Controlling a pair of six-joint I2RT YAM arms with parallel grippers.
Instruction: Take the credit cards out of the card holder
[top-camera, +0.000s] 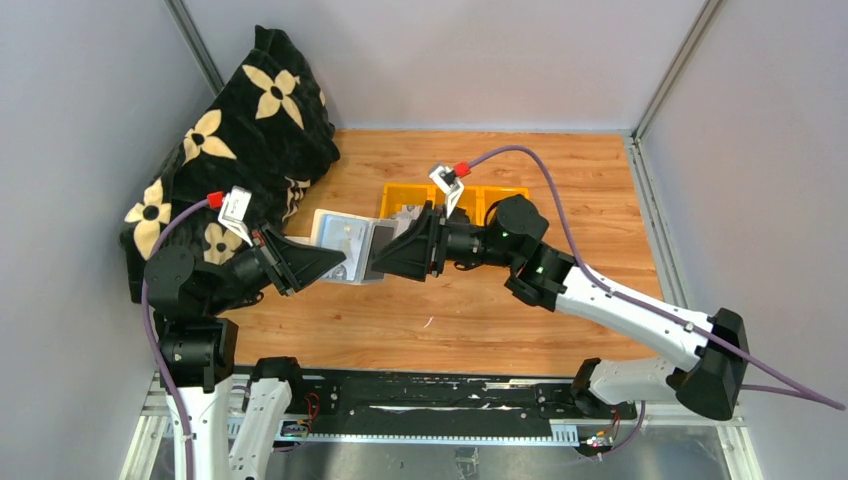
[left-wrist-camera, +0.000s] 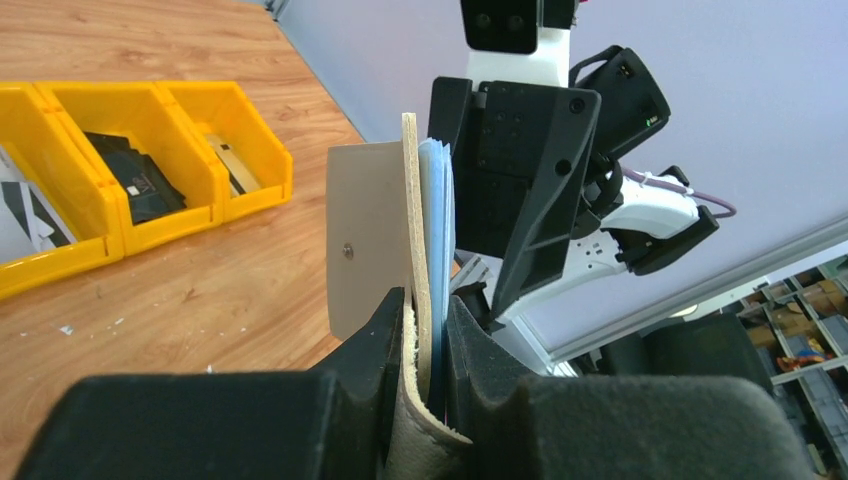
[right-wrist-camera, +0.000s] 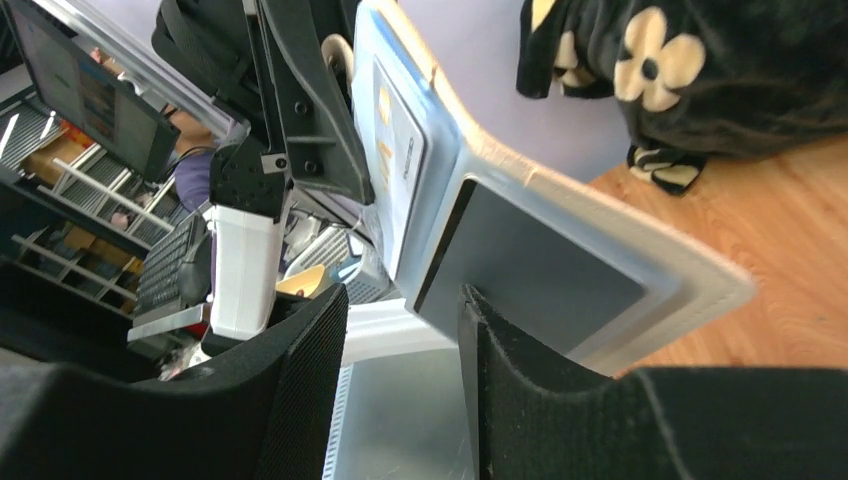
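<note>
The open card holder (top-camera: 342, 245), beige outside with blue sleeves, is held upright by my left gripper, shut on its edge. In the right wrist view a light card (right-wrist-camera: 398, 165) sits in one sleeve, and a dark grey card (right-wrist-camera: 525, 265) in the sleeve nearer my right gripper. That gripper is part open, its fingertips just beside the dark card's sleeve; whether they touch it is unclear. From the top, its body covers the right end of the holder.
Yellow bins (left-wrist-camera: 140, 100) with assorted items stand behind on the wooden table (top-camera: 500, 330). A black flowered cushion (top-camera: 240, 130) fills the back left corner. The front middle of the table is clear.
</note>
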